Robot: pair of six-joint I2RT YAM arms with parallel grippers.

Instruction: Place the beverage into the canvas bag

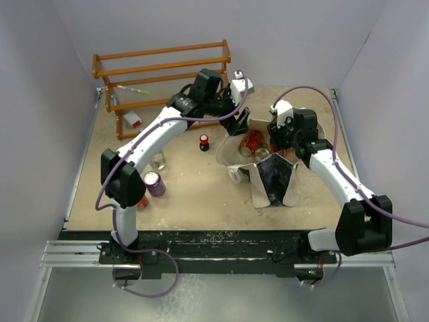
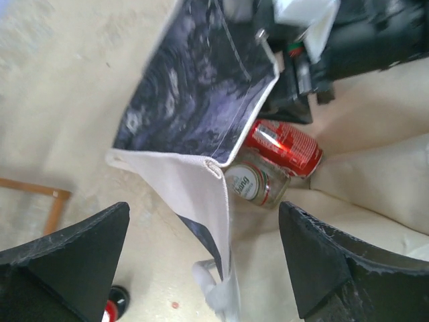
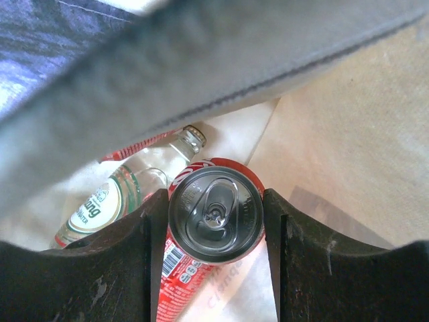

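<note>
The canvas bag (image 1: pixel 241 168) stands at right of the table, holding a red can (image 2: pixel 285 144) and a glass bottle (image 2: pixel 251 178). My left gripper is open above the bag's left rim, empty. My right gripper is inside the bag, its fingers either side of a Coca-Cola can (image 3: pixel 181 285) seen top-end up over the bottle; whether it grips the can is unclear.
At left on the table stand a purple can (image 1: pixel 154 184), a glass (image 1: pixel 158 160), a small red can and a small dark-capped bottle (image 1: pixel 204 143). A wooden rack (image 1: pixel 161 66) is at the back.
</note>
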